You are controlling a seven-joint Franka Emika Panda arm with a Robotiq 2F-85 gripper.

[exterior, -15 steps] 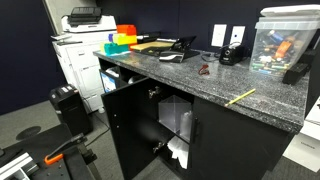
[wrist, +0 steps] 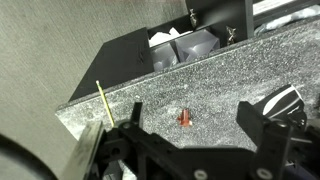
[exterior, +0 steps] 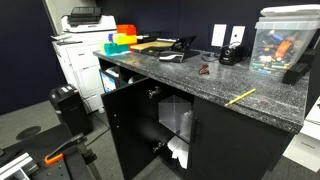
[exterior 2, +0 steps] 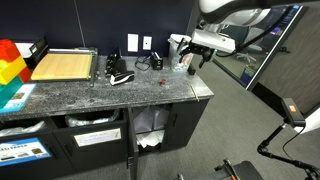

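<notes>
My gripper hangs over the speckled counter (wrist: 225, 92) in the wrist view, open, its two dark fingers wide apart with nothing held. Below it, seen in the gap between the fingers, lies a small red-brown item (wrist: 184, 118), apart from them. A thin yellow stick (wrist: 105, 103) rests near the counter's edge; it also shows in exterior view 1 (exterior: 241, 97). Under the counter, a black cabinet door (exterior: 130, 125) stands open, with clear and white things inside. Exterior view 2 has the gripper (exterior 2: 207, 50) above the counter's right end; exterior view 1 does not show it.
A clear bin (exterior: 282, 45) of mixed items stands at the counter's right end, near a black device (exterior: 232, 55). Colored blocks (exterior 2: 12, 68) and a wooden board (exterior 2: 62, 65) occupy the other end. Bare counter surrounds the red-brown item.
</notes>
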